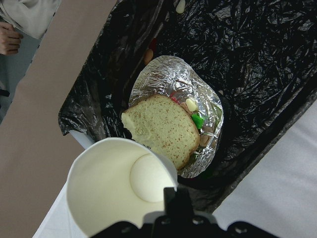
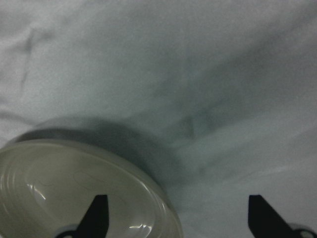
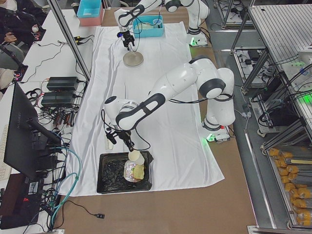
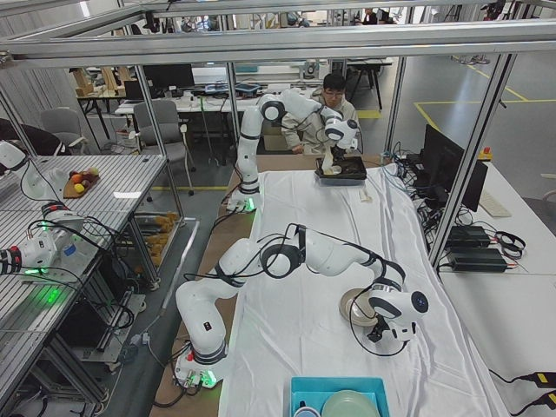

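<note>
My left gripper (image 3: 122,141) is shut on a white paper cup (image 1: 109,188), holding it tilted over a black-lined tray (image 1: 252,59). In the tray, a crumpled foil dish (image 1: 203,104) holds a bread slice (image 1: 161,129) and small colored scraps. My right gripper stands open just over the rim of a beige plate (image 2: 59,198) on the white cloth, with nothing between its fingers.
A blue bin (image 4: 339,387) with a plate and cup is at the right arm's end of the table. A monitor (image 3: 22,136) and cables border the cloth. The middle cloth is largely clear. A seated person (image 4: 314,122) is behind the tray.
</note>
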